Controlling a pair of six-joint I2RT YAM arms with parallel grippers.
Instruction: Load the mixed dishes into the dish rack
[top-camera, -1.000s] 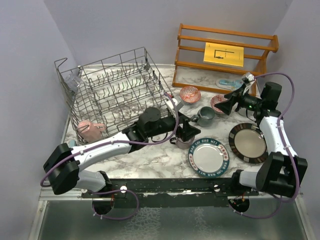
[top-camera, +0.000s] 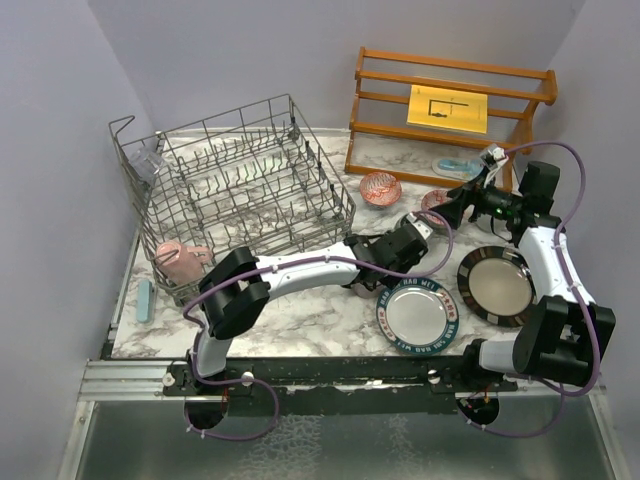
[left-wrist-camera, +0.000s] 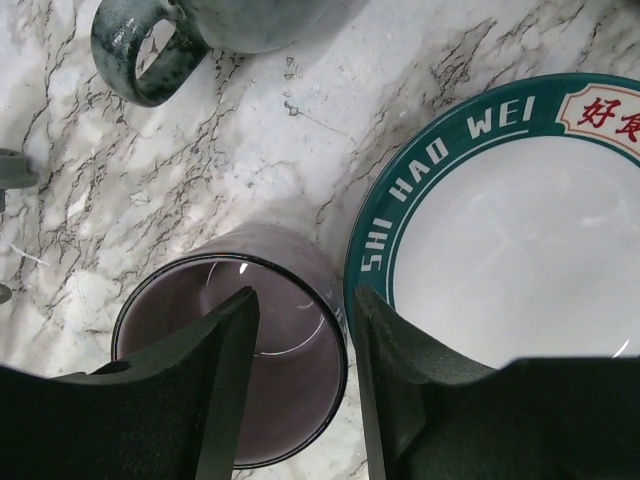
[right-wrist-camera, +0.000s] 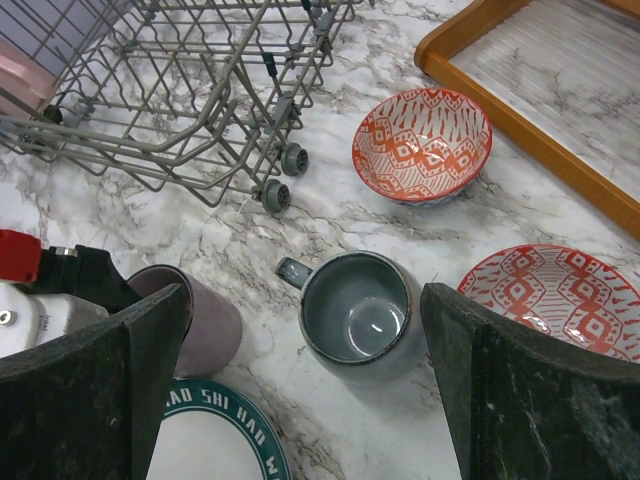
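A purple-brown mug (left-wrist-camera: 285, 425) stands beside the green-rimmed white plate (left-wrist-camera: 520, 240). My left gripper is over it, one finger inside the mug and the other outside, with the rim between. A gap shows between these fingers, and I cannot tell whether they press on the wall. In the right wrist view, a grey-green mug (right-wrist-camera: 356, 310) stands upright, apart from the purple mug. My right gripper is open with nothing held, high over the table near the red patterned bowls (right-wrist-camera: 422, 143). The wire dish rack (top-camera: 225, 190) fills the left side.
A pink mug (top-camera: 182, 262) and a clear glass (top-camera: 148, 163) are in the rack. A dark-rimmed plate (top-camera: 497, 286) lies under the right arm's side. Behind stands a wooden rack (top-camera: 365, 110) with a yellow card (top-camera: 447, 107). Bare marble lies before the dish rack.
The left arm has swung right from near the dish rack to the purple mug, its gripper coming down around the rim. The arm now covers most of that mug. The right arm has hardly moved.
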